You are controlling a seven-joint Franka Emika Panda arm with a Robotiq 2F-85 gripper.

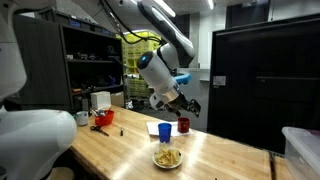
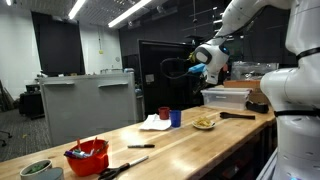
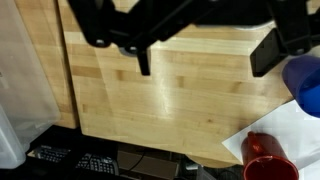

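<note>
Seen from the wrist, my gripper is open: its dark fingers stand wide apart, with only bare wooden table between them. In exterior view 1 the gripper (image 1: 176,104) hangs above the table, in front of or above the cups; its exact height is hard to judge. A blue cup (image 1: 165,131) stands near a red mug (image 1: 184,125), both by a white sheet of paper (image 1: 152,128). Closer to that camera is a plate of yellowish food (image 1: 167,158). From the wrist, the blue cup (image 3: 307,85) is at the right edge and the red mug (image 3: 268,160) at lower right.
A red basket (image 2: 88,157) with various items sits at the table's far end, with dark-handled tools (image 2: 122,169) nearby. A clear bin (image 2: 227,98) stands beyond the plate. Between basket and cups, much of the tabletop (image 2: 185,147) is clear.
</note>
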